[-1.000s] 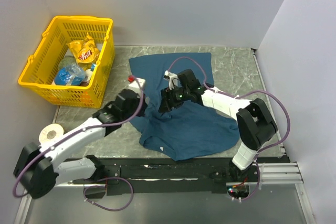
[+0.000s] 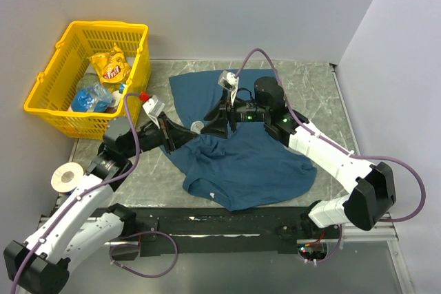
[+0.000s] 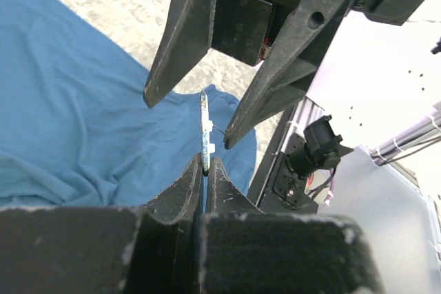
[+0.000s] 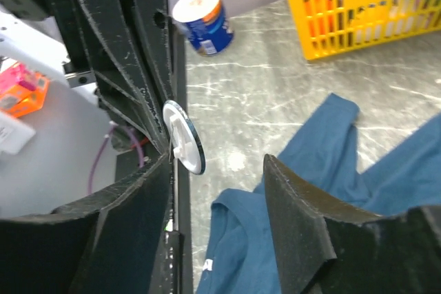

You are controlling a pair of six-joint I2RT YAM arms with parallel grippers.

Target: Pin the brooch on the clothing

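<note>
A round pale brooch [image 2: 197,127] is held at its edge by my left gripper [image 2: 192,133], above the cloth. Seen edge-on in the left wrist view, the brooch [image 3: 204,129] stands upright from the shut fingertips, its small white fittings and thin pin on the right side. My right gripper is parted, one finger on either side of the brooch, apart from it. In the right wrist view the brooch [image 4: 184,137] is close to the left finger of the right gripper. Blue clothing [image 2: 248,163] lies spread and partly rumpled on the table.
A yellow basket [image 2: 110,127] with snacks and bottles stands at the back left. A tape roll [image 2: 67,177] lies at the left edge. A blue can [image 4: 215,32] shows in the right wrist view. Bare grey tabletop [image 2: 311,80] surrounds the cloth.
The left gripper has swung downward in the view and now presents the brooch beside the right gripper. The right arm's elbow moved right and down, and its gripper came slightly closer to the brooch.
</note>
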